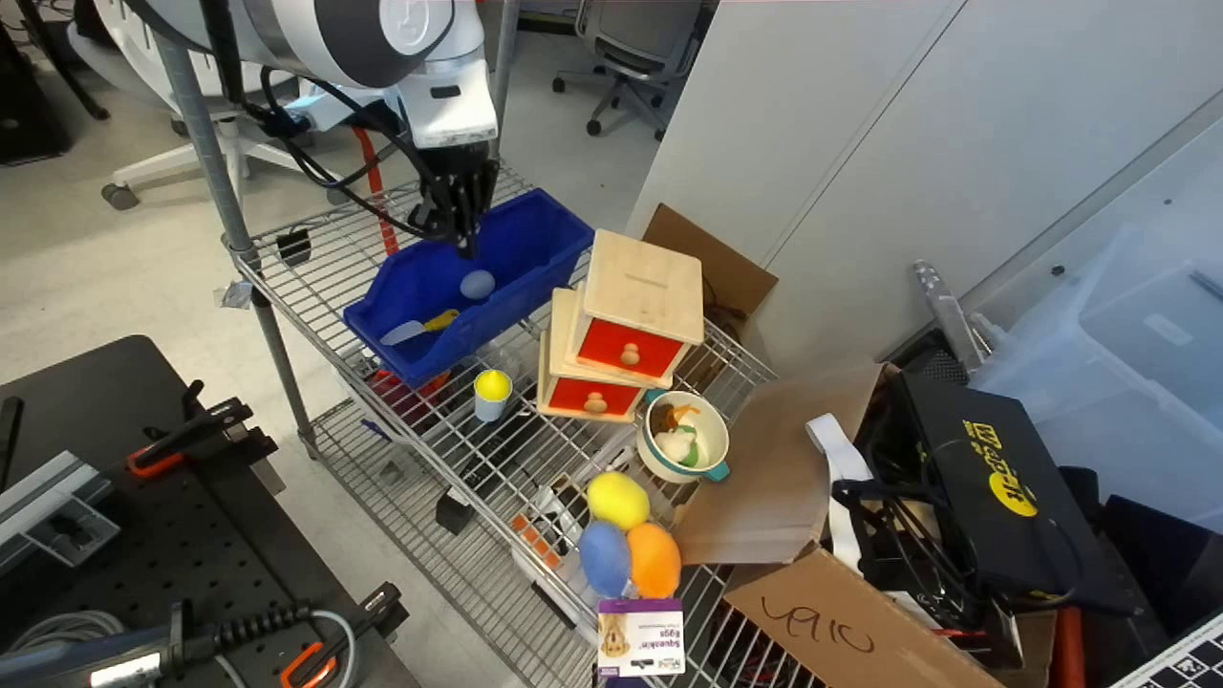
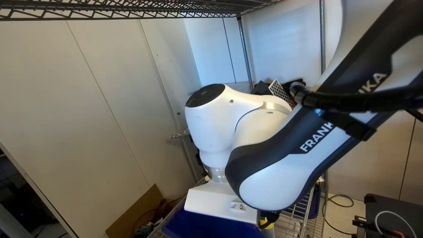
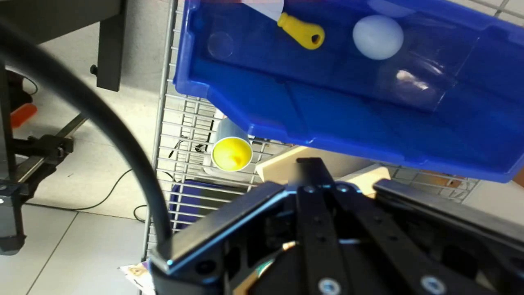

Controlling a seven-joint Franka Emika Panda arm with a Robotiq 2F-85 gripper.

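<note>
My gripper hangs over the blue bin, pointing down. Its black fingers are together in the wrist view, where the gripper is shut with nothing visible between the fingertips. Inside the bin, a white egg-shaped object lies apart from a small utensil with a yellow handle and pale blade. Close to the bin's near side stands a grey cup with yellow inside. In exterior view 2 the arm hides the gripper, and only part of the blue bin shows.
Two stacked wooden boxes with red drawers stand right of the bin. Beyond them are a bowl holding small items, a yellow egg-shaped toy, blue and orange ones, and a cardboard box. A shelf post rises left of the arm.
</note>
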